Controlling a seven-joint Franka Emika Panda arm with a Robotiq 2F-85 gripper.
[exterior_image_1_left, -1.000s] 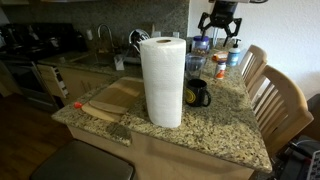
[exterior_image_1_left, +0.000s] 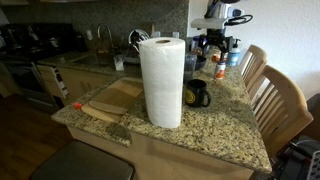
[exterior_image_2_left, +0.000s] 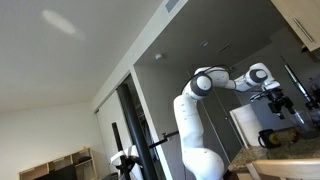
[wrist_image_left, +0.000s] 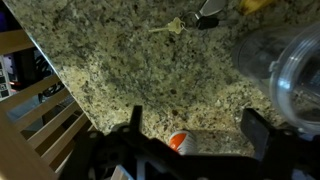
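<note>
My gripper is open in the wrist view, its dark fingers wide apart at the bottom edge. Between and below them shows the orange-and-white top of a bottle (wrist_image_left: 182, 142); nothing is clamped. Exterior view 1 has the gripper (exterior_image_1_left: 212, 45) low over the far end of the counter, close to an orange-labelled container (exterior_image_1_left: 221, 69). How far apart they are in depth, I cannot tell. A clear round jar (wrist_image_left: 293, 78) stands to the right in the wrist view. Exterior view 2 shows the gripper (exterior_image_2_left: 282, 106) pointing down above the counter.
A paper towel roll (exterior_image_1_left: 162, 85) stands upright at the counter's front, beside a black mug (exterior_image_1_left: 198, 94) and wooden boards (exterior_image_1_left: 115, 97). Small keys (wrist_image_left: 168, 26) lie on the granite. Chairs (exterior_image_1_left: 280, 103) line the right edge. The counter's right front is clear.
The objects on the counter look unmoved.
</note>
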